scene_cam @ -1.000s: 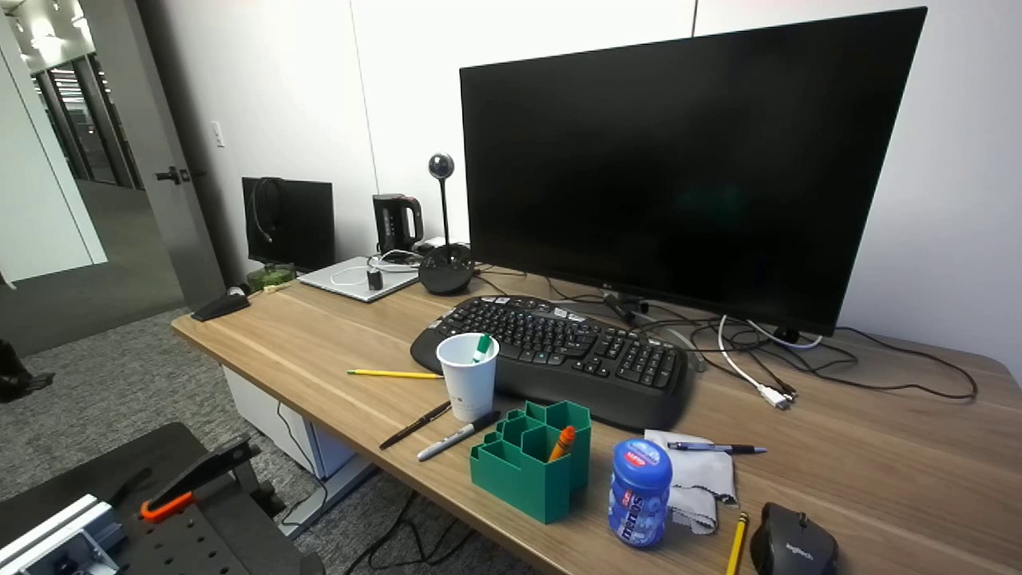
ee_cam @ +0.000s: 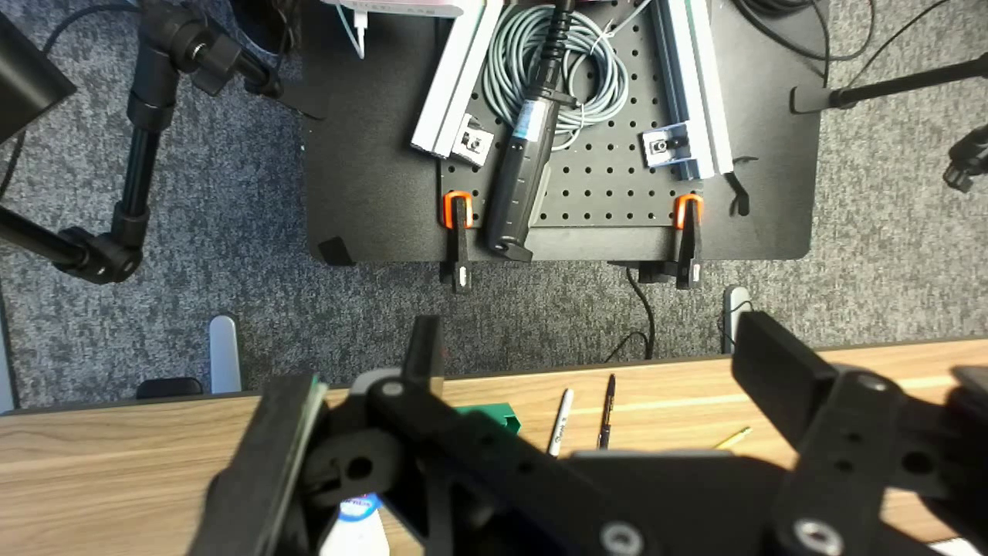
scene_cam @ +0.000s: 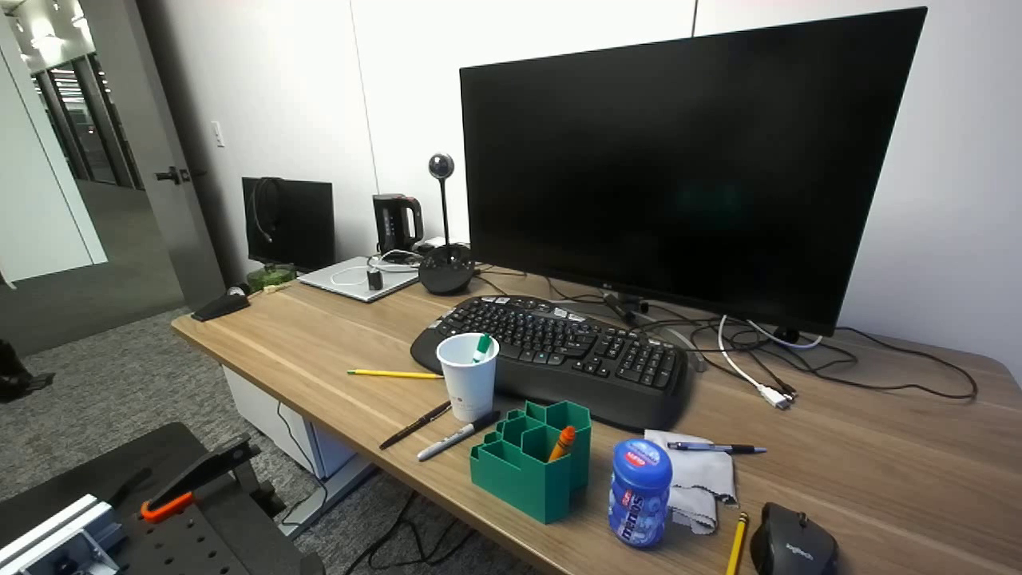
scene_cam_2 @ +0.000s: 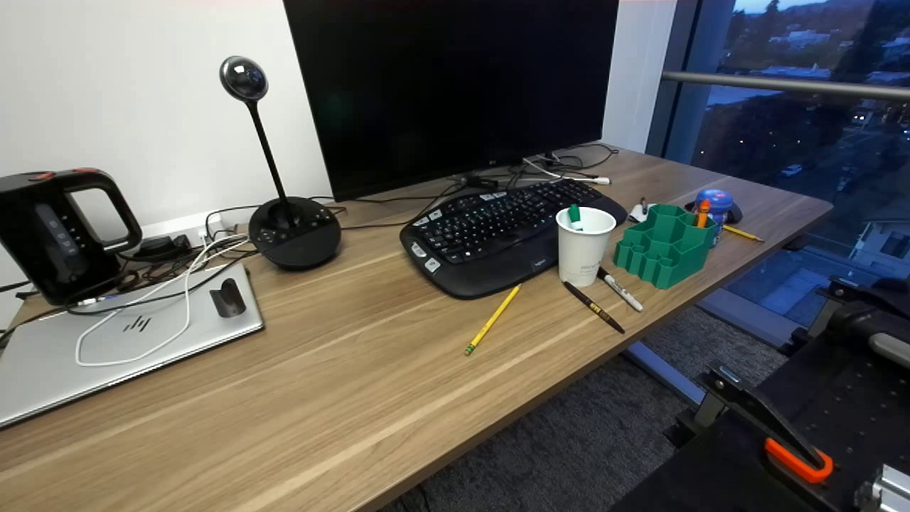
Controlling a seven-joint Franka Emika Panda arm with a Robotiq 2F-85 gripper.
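In the wrist view my gripper stands open, with nothing between its widely spread fingers. It is not seen in either exterior view. A white paper cup (scene_cam: 469, 375) stands upright on the desk, holding a green marker (scene_cam_2: 575, 217). Beside it is a green organizer (scene_cam: 522, 479) with an orange marker (scene_cam: 562, 442) in one compartment. A grey marker (scene_cam: 448, 444), a black pen (scene_cam: 414, 425) and a yellow pencil (scene_cam_2: 493, 321) lie near the cup. A blue gum bottle (scene_cam: 639, 494) stands right of the organizer. In the wrist view, the gripper body hides part of the desk.
Behind the cup sits a black keyboard (scene_cam: 565, 354), below a large monitor (scene_cam: 671, 172). A cloth (scene_cam: 704, 471) with a pen (scene_cam: 716, 447), a second pencil (scene_cam: 737, 545) and a mouse (scene_cam: 794, 541) occupy the right. Bare desk (scene_cam_2: 341, 367) lies between laptop (scene_cam_2: 170, 328) and pencil.
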